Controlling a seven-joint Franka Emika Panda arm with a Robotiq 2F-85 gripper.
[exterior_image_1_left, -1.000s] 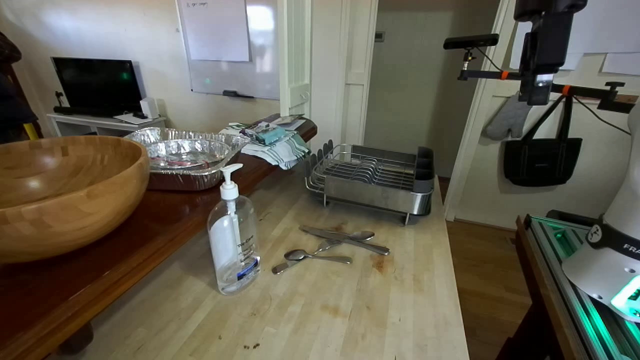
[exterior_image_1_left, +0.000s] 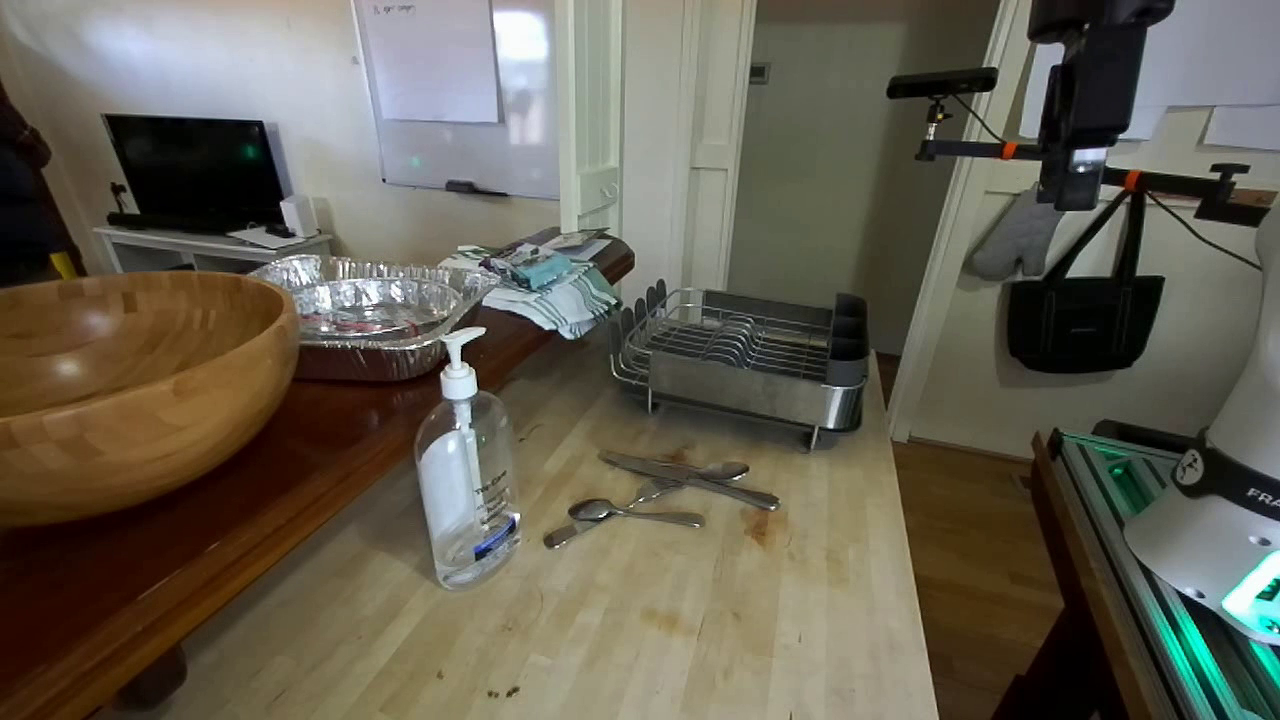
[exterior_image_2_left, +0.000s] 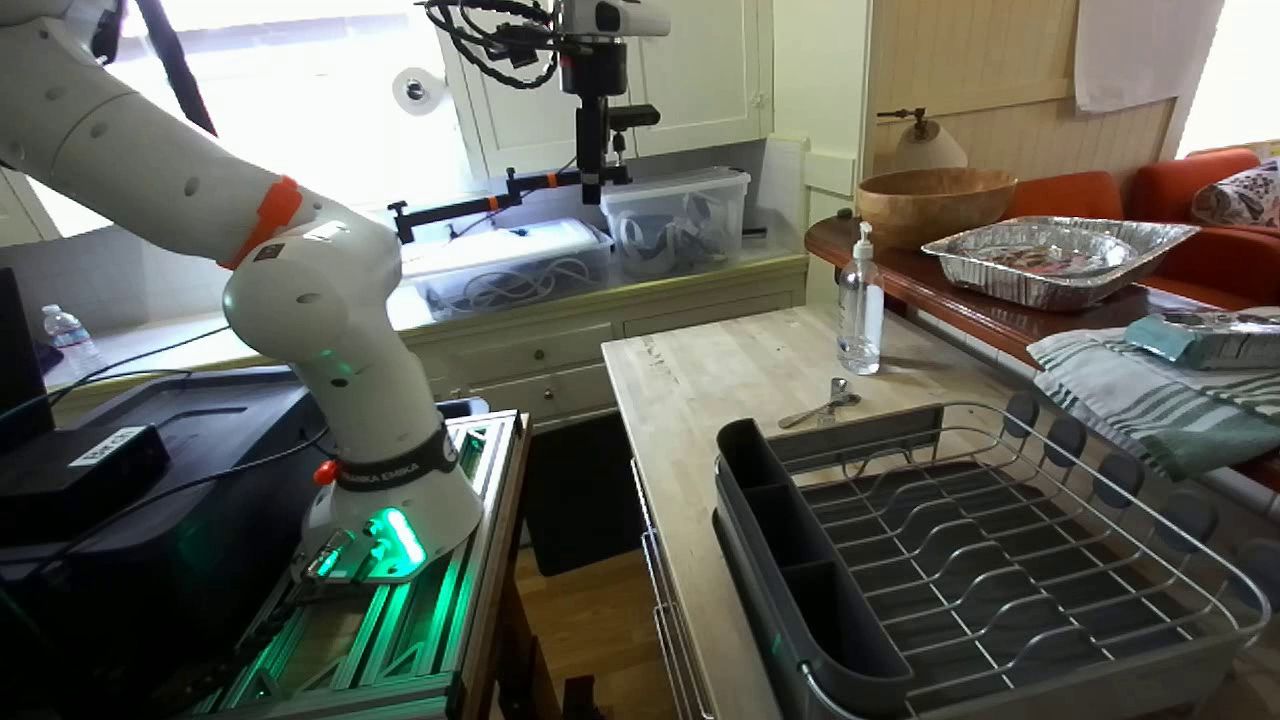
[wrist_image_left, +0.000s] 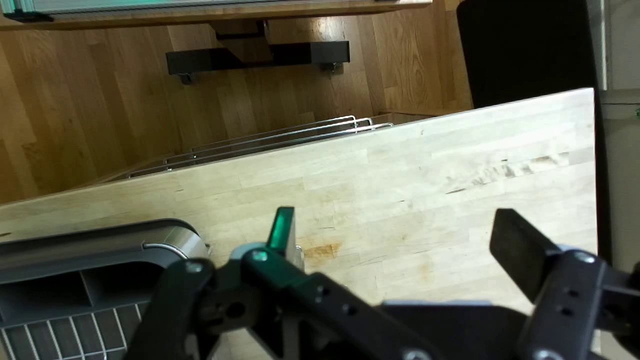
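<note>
My gripper is open, its two fingers wide apart with only the bare counter showing between them. In the first exterior view the gripper (exterior_image_1_left: 1071, 180) hangs high at the right, well above the counter and clear of everything on it. Several pieces of metal cutlery lie crossed in a loose pile on the counter, among them a spoon (exterior_image_1_left: 591, 510) and a knife (exterior_image_1_left: 746, 492). Behind the pile stands a dish rack (exterior_image_1_left: 732, 382) with grey compartments (exterior_image_2_left: 798, 546) along one side. The wrist view's left finger and gripper body hide most of the cutlery.
A clear pump bottle (exterior_image_1_left: 468, 504) stands on the counter near the cutlery. The raised wooden ledge (exterior_image_1_left: 372, 438) bears a large wooden bowl (exterior_image_1_left: 144, 384) and foil trays (exterior_image_1_left: 378, 306). Bare counter (exterior_image_1_left: 720, 624) lies in front of the pile; its long edge drops to the floor.
My arm, gripper and the objects on the counter look the same. Only a dark shape at the far left edge of the room has shifted.
</note>
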